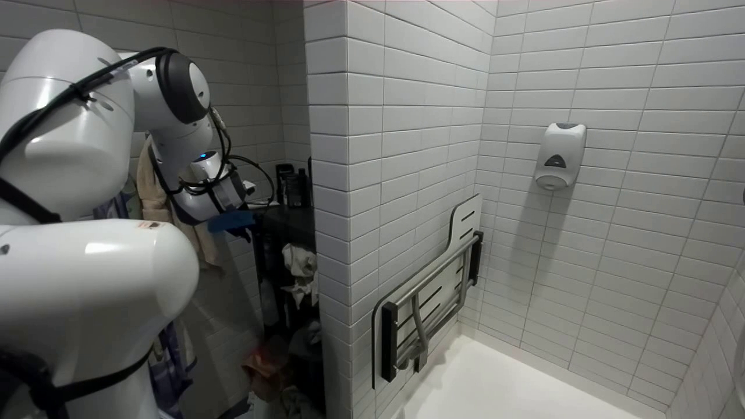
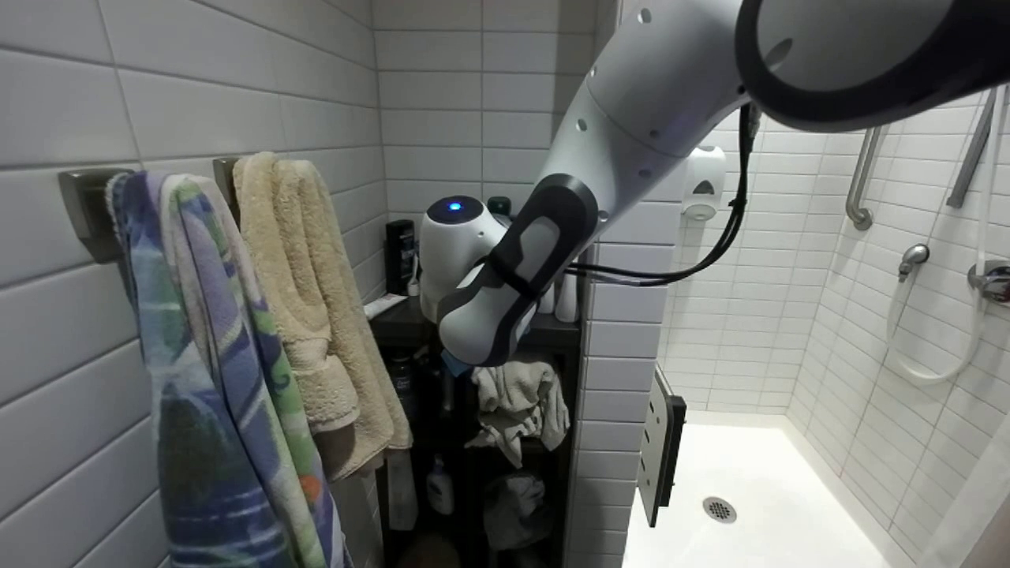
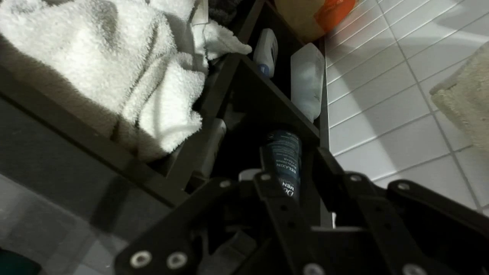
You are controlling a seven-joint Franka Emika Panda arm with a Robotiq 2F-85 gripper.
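In the wrist view, my gripper points into a dark shelf compartment, with its two black fingers apart. A dark blue-grey bottle (image 3: 287, 158) with white lettering shows in the gap between them, its lower part hidden by the left finger. Whether either finger touches the bottle cannot be made out. In exterior view 1, the wrist hangs at the front of the black shelf (image 1: 290, 222), where the fingers are too dark to read. The arm hides the gripper in exterior view 2.
A crumpled white towel (image 3: 151, 82) fills the neighbouring compartment. Two pale bottles stand deeper in the shelf, one of them translucent (image 3: 307, 80). Hanging towels, one of them beige (image 2: 308, 312), are on the left wall. A tiled partition (image 1: 332, 209) bounds the shelf's right side.
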